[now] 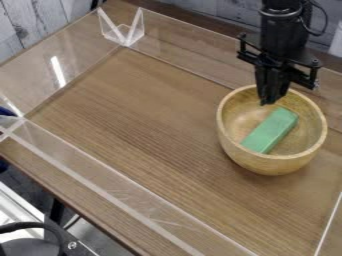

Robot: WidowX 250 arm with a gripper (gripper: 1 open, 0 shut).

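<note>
A wooden bowl (234, 135) rests on the right side of the table, with a green rectangular block (273, 131) lying inside it at a slant. The black gripper (267, 96) hangs over the back rim of the bowl, its narrow tip pointing down above the block. It looks shut, with nothing visible between its fingers.
The wooden table (120, 110) is mostly clear to the left and in front. A small clear plastic object (122, 28) stands at the back left. Black cable and hardware (38, 238) sit at the bottom-left corner, beyond the table edge.
</note>
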